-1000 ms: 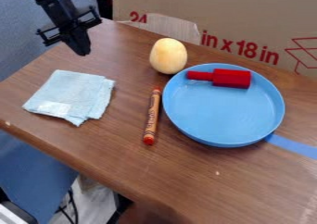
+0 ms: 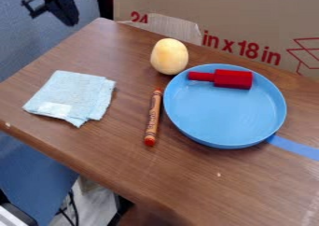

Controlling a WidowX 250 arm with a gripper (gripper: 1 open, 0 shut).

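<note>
The black gripper (image 2: 50, 7) is at the top left, raised near the back left corner of the table and partly cut off by the frame's edge; its fingers are too small and dark to read. A folded light-blue cloth (image 2: 71, 96) lies on the left of the wooden table. An orange crayon-like stick (image 2: 153, 117) lies at the centre. Behind it is a pale yellow, rounded object (image 2: 170, 56). On the right is a blue plate (image 2: 225, 122) with a red object with a narrower handle (image 2: 232, 78) on its back part.
A cardboard box (image 2: 237, 20) stands along the back. Blue tape (image 2: 297, 148) runs right of the plate. The table's left edge drops to a blue surface and cables at bottom left. The front right of the table (image 2: 237, 192) is clear.
The gripper has moved up and left. The objects on the table appear unmoved.
</note>
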